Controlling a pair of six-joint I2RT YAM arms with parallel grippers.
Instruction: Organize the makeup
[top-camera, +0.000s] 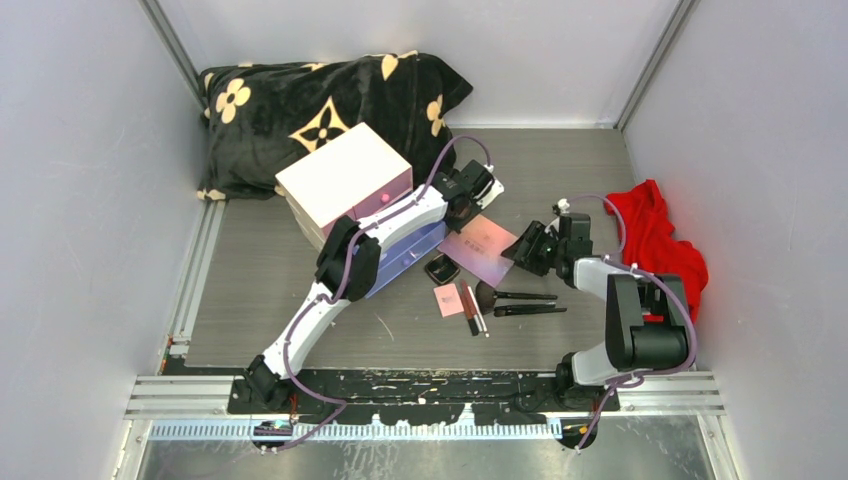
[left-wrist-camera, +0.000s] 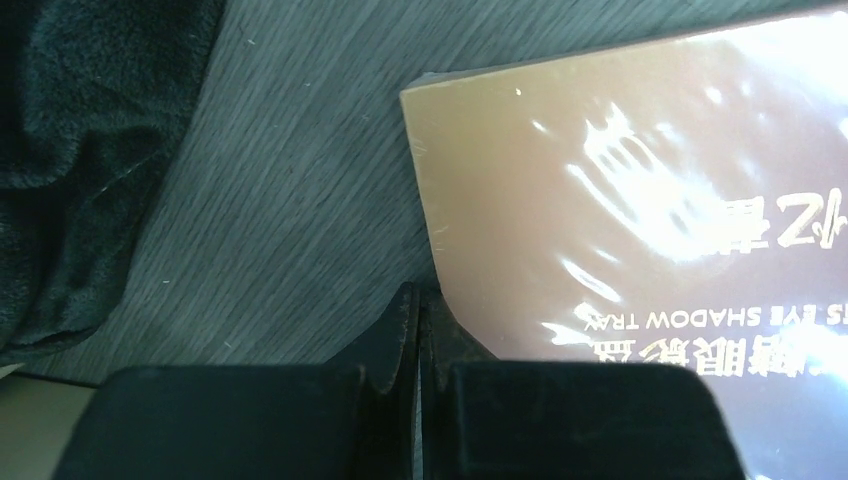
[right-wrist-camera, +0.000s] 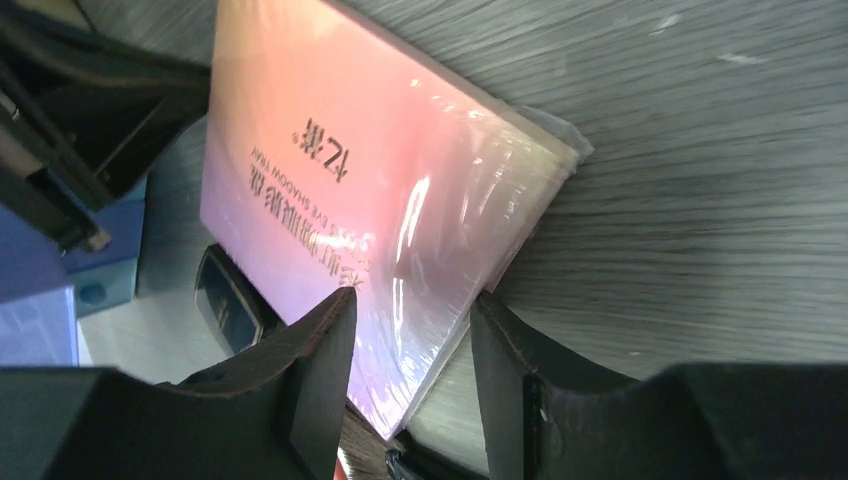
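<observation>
The pink-to-lilac eye shadow box lies on the table in clear wrap, in front of the drawer cabinet. My left gripper is shut, its tips right beside one edge of that box, with nothing visible between them. From the other side my right gripper reaches in, open, its fingers on either side of the box's near edge. A small black compact, a pink square, slim pencils and black brushes lie nearby.
The white-topped cabinet has its blue lower drawer pulled out under my left arm. Behind stands a black patterned cushion; a red cloth lies at the right. Clear table shows at the back right.
</observation>
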